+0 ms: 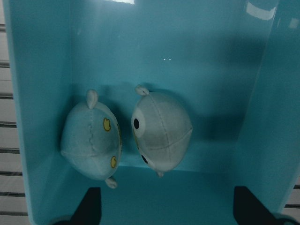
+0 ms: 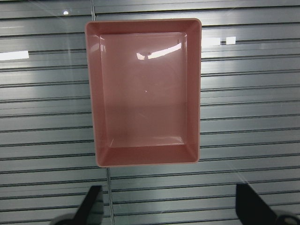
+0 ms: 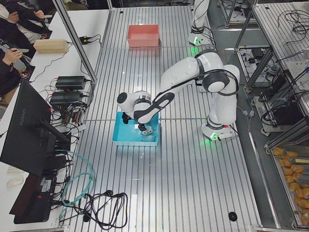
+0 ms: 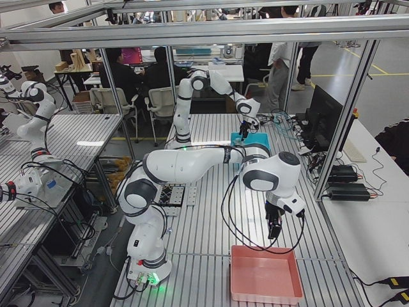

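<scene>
Two plush toys lie side by side in the teal bin (image 3: 135,141): a pale blue one with yellow spots (image 1: 90,143) and a grey one with eyes (image 1: 164,131). My left gripper is open, low over the bin, its fingers apart with nothing between them. My right gripper is open above the ribbed table, beside the empty pink bin (image 2: 145,93), which stands at the far end in the left camera view.
A monitor (image 3: 26,130), power units and loose cables line the table's side. The ribbed table (image 3: 169,183) is clear around both bins apart from cables at one corner.
</scene>
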